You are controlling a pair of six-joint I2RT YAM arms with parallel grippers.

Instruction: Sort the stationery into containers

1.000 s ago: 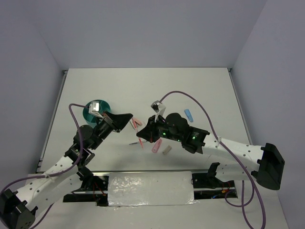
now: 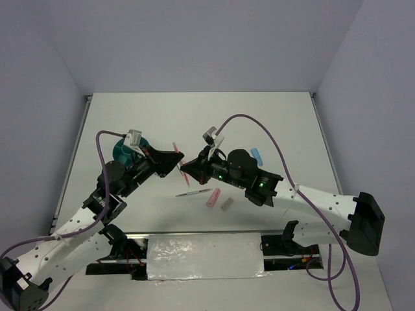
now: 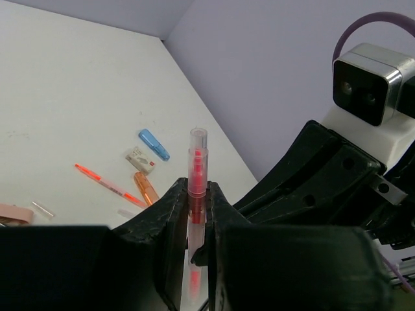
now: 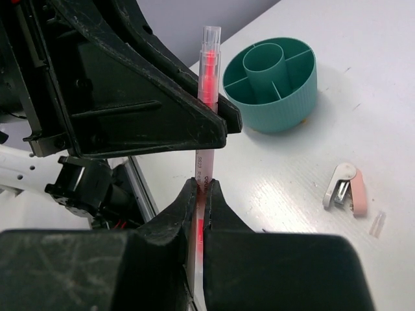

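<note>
A slim clear pen with red inside (image 2: 187,180) stands on a slant between my two grippers above the table. My right gripper is shut on its shaft. The fingers of my left gripper lie on either side of the pen near its other end; in the right wrist view a left finger (image 4: 162,116) crosses in front of the shaft. Whether the left fingers press on it cannot be told. The round green organizer (image 4: 279,116) with its inner cup stands beyond the left gripper, and no stationery shows inside it.
A pink-and-white stapler (image 4: 358,191) and a clear stick (image 4: 377,224) lie near the organizer. An orange-red pen (image 3: 107,184), an orange-brown item (image 3: 146,188), an eraser (image 3: 140,159) and a blue marker (image 3: 154,144) lie elsewhere. The back of the table is clear.
My grippers have come together; the left has moved right and the right a little left and back. The pen has shifted back with the right gripper, and the left fingers now straddle it.
</note>
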